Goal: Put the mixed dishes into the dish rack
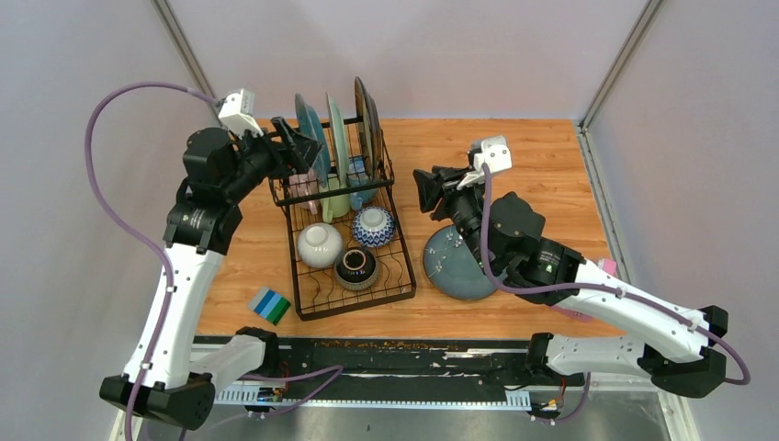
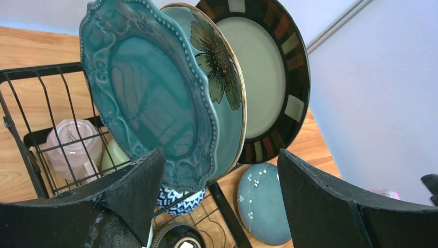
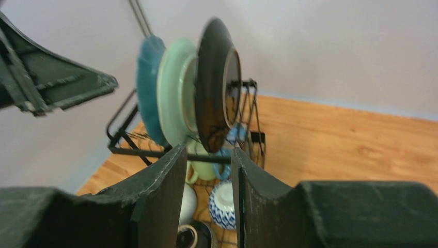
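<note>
The black dish rack (image 1: pixel 400 296) holds upright plates on top: a teal scalloped plate (image 2: pixel 150 88), a flowered plate (image 2: pixel 227 129) and a dark-rimmed plate (image 2: pixel 292 57). Below are a white bowl (image 1: pixel 320 239), a blue patterned bowl (image 1: pixel 373 223), a black bowl (image 1: pixel 355 267) and pastel cups (image 2: pixel 72 144). My left gripper (image 1: pixel 296 143) stands open beside the teal plate, its fingers below it in the left wrist view. My right gripper (image 1: pixel 427 186) is right of the rack; its fingertips look close together, with no object visible between them.
A flat blue-grey plate (image 1: pixel 452 266) lies right of the rack, partly under my right arm. A striped sponge (image 1: pixel 269 304) is at front left, and a pink object (image 1: pixel 606 268) at the right edge. The back right table is clear.
</note>
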